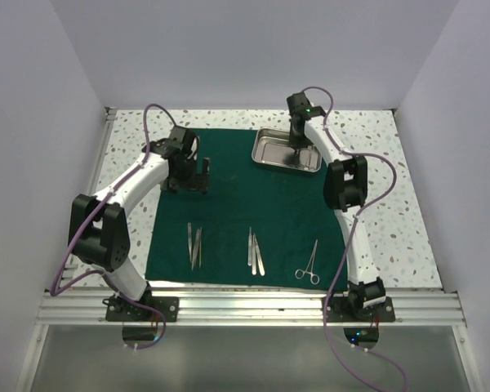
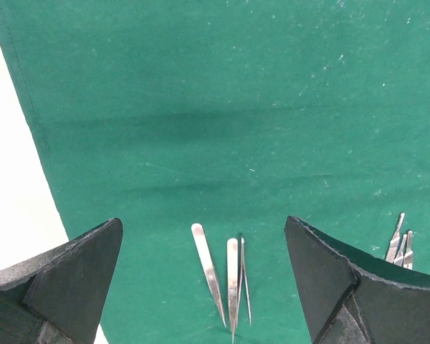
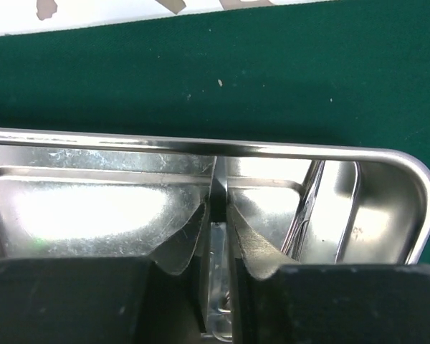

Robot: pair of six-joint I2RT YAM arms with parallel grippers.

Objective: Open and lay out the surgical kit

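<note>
A steel tray [image 1: 265,160] lies at the back right of the green cloth. My right gripper reaches down into it. Its fingers are close together on either side of a slim metal instrument [image 3: 218,190]; whether they grip it firmly cannot be told. Just to the right, another metal instrument [image 3: 301,222] leans in the tray. Over the left of the cloth my left gripper [image 1: 189,184] is open, nothing between its fingers. Several slim instruments [image 1: 195,247] lie at the front left, more [image 1: 255,255] at the front middle, and scissor-handled forceps [image 1: 309,268] at the front right.
Between the tray and the laid-out instruments the green cloth [image 1: 253,196] is bare. The speckled table top [image 1: 392,237] shows around it. Tall grey walls [image 1: 465,122] stand at both sides and at the back.
</note>
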